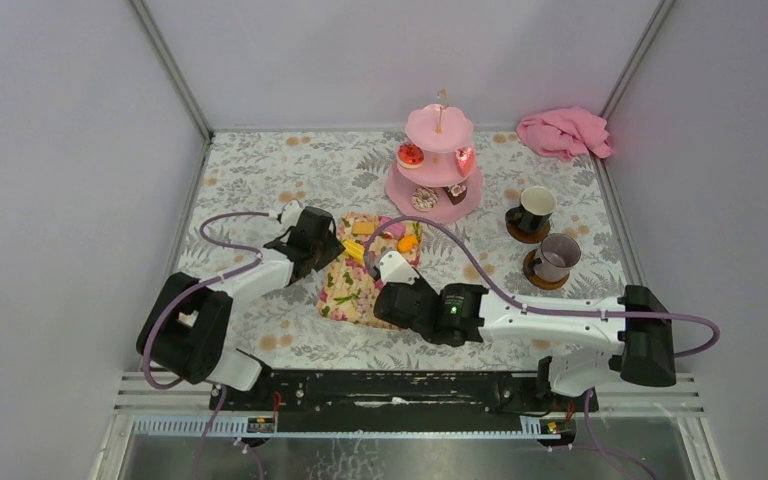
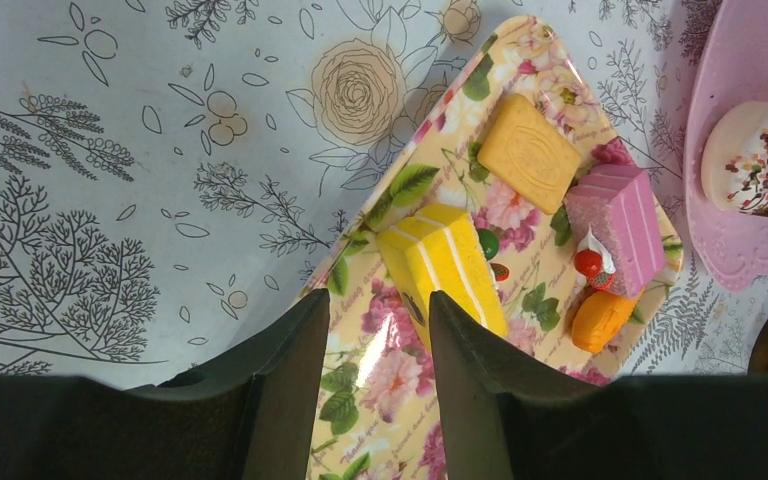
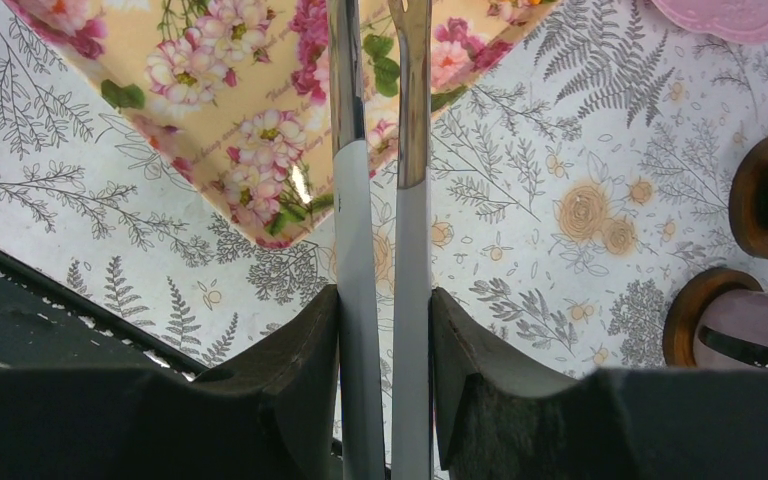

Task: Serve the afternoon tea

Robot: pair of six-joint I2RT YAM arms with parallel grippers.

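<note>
A floral tray (image 1: 335,300) holds a yellow cake slice (image 2: 445,260), a biscuit (image 2: 527,150), a pink cake piece (image 2: 615,220) and an orange macaron (image 2: 600,320). My left gripper is part open above the tray beside the yellow slice, nothing between its fingers. My right gripper holds two long tong arms with metal ends over the tray; it appears shut on them. A three-tier pink stand (image 1: 438,125) with cakes stands behind the tray.
Two mugs on wooden coasters, a black-and-white one (image 1: 535,205) and a mauve one (image 1: 558,255), stand at the right. A pink cloth (image 1: 560,130) lies at the back right. The table left of the tray is clear.
</note>
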